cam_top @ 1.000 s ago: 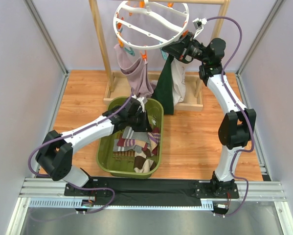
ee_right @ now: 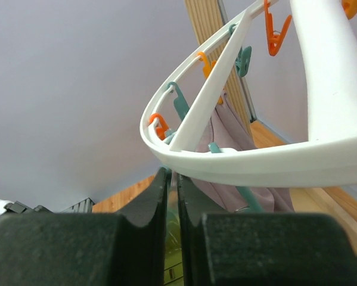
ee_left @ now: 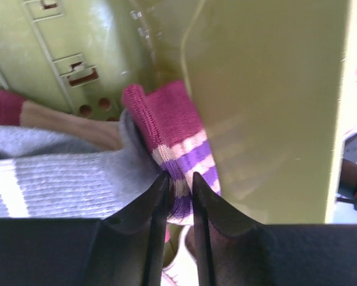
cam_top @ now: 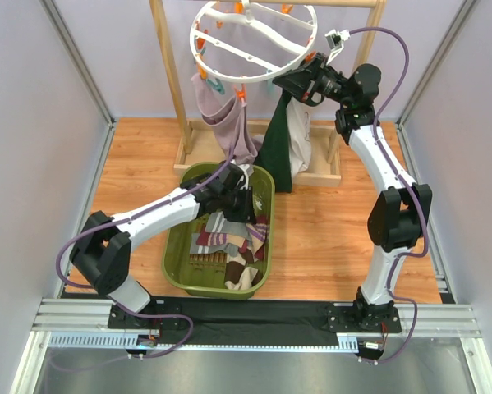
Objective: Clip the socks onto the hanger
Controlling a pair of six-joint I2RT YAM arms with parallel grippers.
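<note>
My left gripper is down in the green bin [cam_top: 180,271], its fingers close on either side of a narrow fold of the maroon, purple and cream striped sock [ee_left: 178,119]; whether they grip it is unclear. A grey sock [ee_left: 59,185] lies beside it. My right gripper is at the white ring hanger [ee_right: 250,167], fingertips near together at the rim by a teal clip, partly hidden. Pink [cam_top: 225,123], dark green [cam_top: 275,156] and white [cam_top: 299,144] fabrics hang below the ring.
The wooden stand [cam_top: 173,74] holds the hanger over the back of the bin. More socks, including a brown and cream one [cam_top: 241,275], lie in the bin. Bare floor [cam_top: 319,238] shows right of it.
My left gripper has shifted very slightly toward the right and front within the bin. The right arm has barely moved.
</note>
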